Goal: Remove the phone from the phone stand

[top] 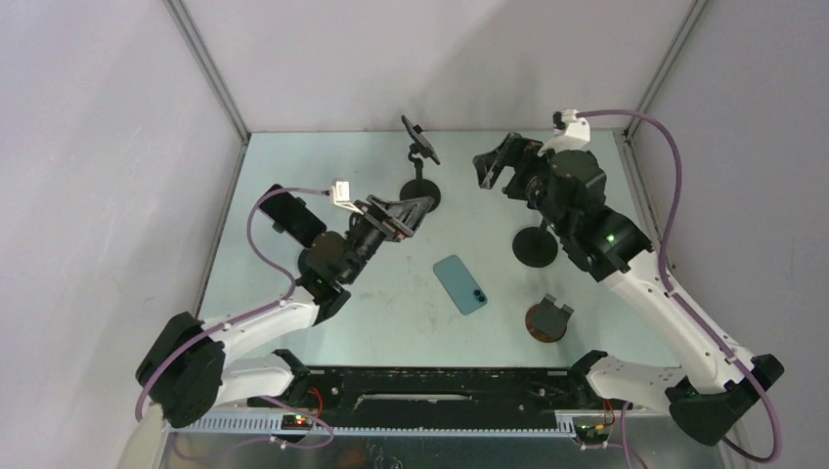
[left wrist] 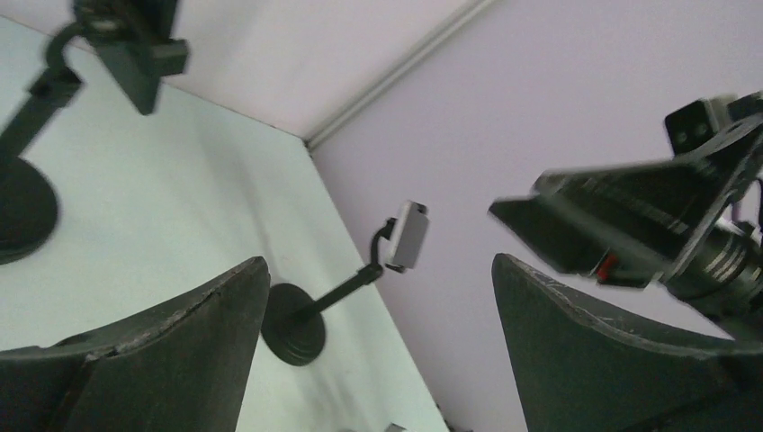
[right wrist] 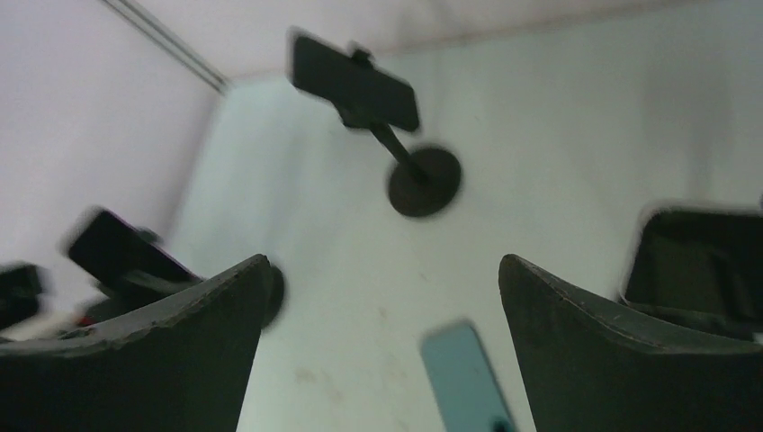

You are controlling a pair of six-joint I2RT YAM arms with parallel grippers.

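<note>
A teal phone (top: 459, 284) lies flat on the table with its camera end to the front right; it is apart from every stand and also partly visible in the right wrist view, where the phone (right wrist: 463, 373) sits low. My left gripper (top: 415, 212) is open and empty, raised near the back middle stand (top: 420, 166). Further right, my right gripper (top: 495, 161) hangs open and empty. A black stand with a dark flat plate (top: 292, 216) stands at the left. On the right stands another black stand, its base (top: 535, 246) showing and its head hidden behind my right gripper.
A small holder with a brown round base (top: 544, 324) stands at the front right. Walls enclose the table (top: 391, 332) at the left, right and back. Bare surface surrounds the phone.
</note>
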